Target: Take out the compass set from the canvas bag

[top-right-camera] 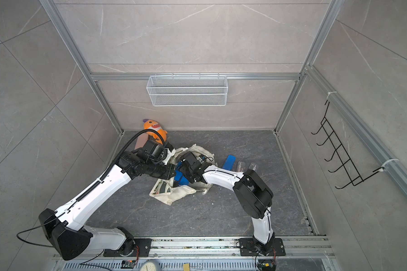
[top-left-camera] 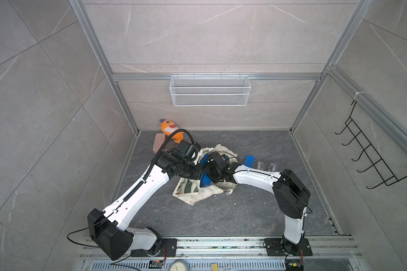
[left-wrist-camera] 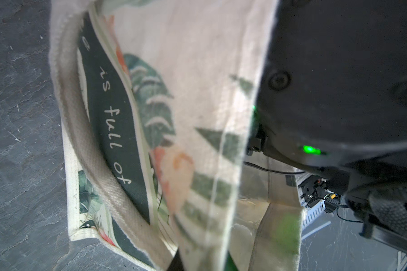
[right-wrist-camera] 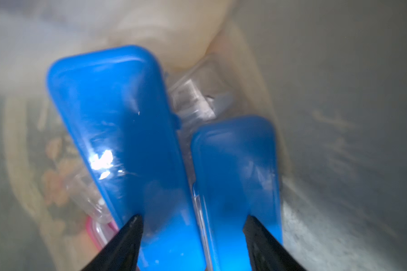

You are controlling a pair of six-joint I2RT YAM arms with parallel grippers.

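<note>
The cream, leaf-printed canvas bag [top-left-camera: 192, 193] [top-right-camera: 167, 194] [left-wrist-camera: 203, 90] lies in mid-floor. My left gripper is shut on its fabric, which runs between the dark fingertips. My right gripper is open inside the bag, its fingers over two blue cases, a longer one [right-wrist-camera: 135, 126] and a shorter one [right-wrist-camera: 235, 171]; neither is clearly gripped. Transparent items and a pink one lie around them, blurred. Which item is the compass set, I cannot tell.
An orange plush toy [top-left-camera: 171, 128] and a pink block [top-left-camera: 159, 142] sit back left. A blue object [top-left-camera: 248, 160] and clear glasses [top-left-camera: 271, 167] stand right of the bag. A wire basket [top-left-camera: 209, 90] hangs on the back wall. The front floor is clear.
</note>
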